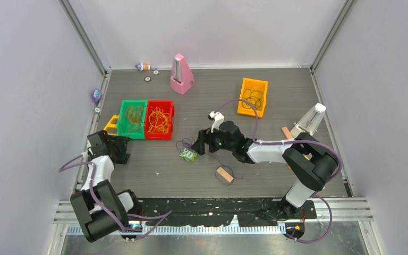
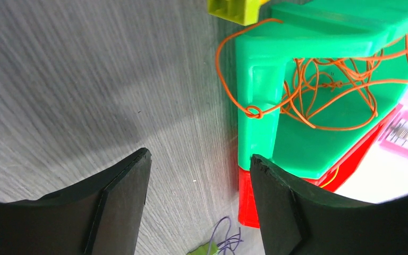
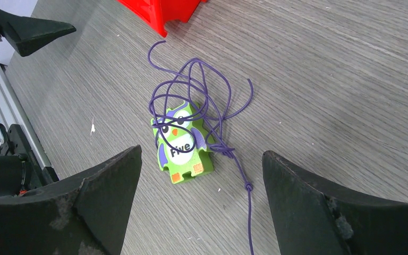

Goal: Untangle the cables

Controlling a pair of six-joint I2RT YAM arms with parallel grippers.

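Observation:
A tangled purple cable (image 3: 202, 101) lies over a green owl-faced block (image 3: 183, 146) near mid-table. One strand, knotted in two places, runs away from the bundle, and in the top view the purple cable continues around a wooden block (image 1: 224, 175). My right gripper is open above this bundle, with nothing between its fingers. At the left, my left gripper stands apart-jawed over bare table, in front of the green bin (image 2: 265, 122), and holds nothing. Orange cable (image 2: 340, 90) fills that bin, one knotted loop hanging over its near side.
A red bin (image 1: 160, 119) with yellow-orange cable adjoins the green one. Further right is a yellow bin (image 1: 253, 97) with dark cable. A pink metronome (image 1: 181, 74) stands at the back, and a white one (image 1: 309, 119) at the right. The front left table is clear.

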